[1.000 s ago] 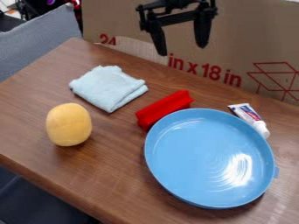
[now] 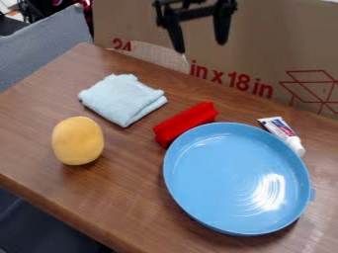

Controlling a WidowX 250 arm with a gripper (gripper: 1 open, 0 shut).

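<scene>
My black gripper [image 2: 199,30] hangs open at the top of the camera view, above the back of the table and clear of everything on it. A folded pale blue cloth [image 2: 122,97] lies at the back left. A red oblong object [image 2: 185,122] sits in the middle, just behind a light blue plate [image 2: 235,180]. A yellow round fruit-like object [image 2: 77,140] stands at the left front. A white toothpaste tube [image 2: 283,134] lies at the right, beside the plate's back edge.
A cardboard box [image 2: 264,49] stands along the back of the wooden table [image 2: 119,198]. The table's left and front edges are in view, with bare wood around the yellow object.
My gripper has shifted slightly and risen a little in the view over the last second. The objects on the table have not moved.
</scene>
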